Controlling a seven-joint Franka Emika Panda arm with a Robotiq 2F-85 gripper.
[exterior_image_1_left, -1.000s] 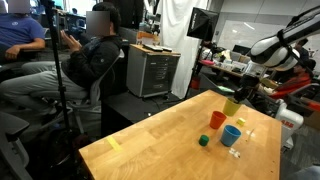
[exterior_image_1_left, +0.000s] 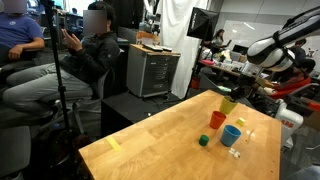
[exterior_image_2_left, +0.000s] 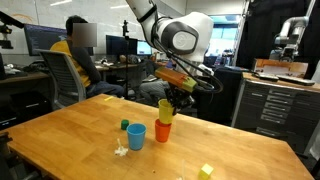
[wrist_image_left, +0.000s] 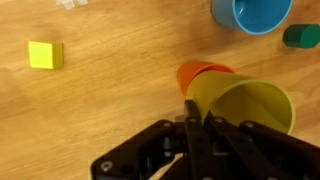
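Note:
My gripper is shut on the rim of a yellow cup (wrist_image_left: 255, 100), whose open mouth shows in the wrist view. An orange-red cup (wrist_image_left: 190, 73) is partly hidden behind it there. In exterior view 2 the yellow cup (exterior_image_2_left: 166, 112) overlaps the top of the red cup (exterior_image_2_left: 162, 132); whether they touch cannot be told. In exterior view 1 the yellow cup (exterior_image_1_left: 228, 105) appears up and to the right of the red cup (exterior_image_1_left: 217, 119), which stands on the table.
A blue cup (exterior_image_2_left: 137, 132) and a small green object (exterior_image_2_left: 125, 125) stand near the red cup. A small white item (exterior_image_2_left: 121, 148) and a yellow block (exterior_image_2_left: 206, 171) also lie on the table. Much of the wooden table (exterior_image_1_left: 140, 150) is bare.
In exterior view 1 the yellow cup has shifted slightly left, towards the red cup, along with my gripper. The things on the table look unmoved.

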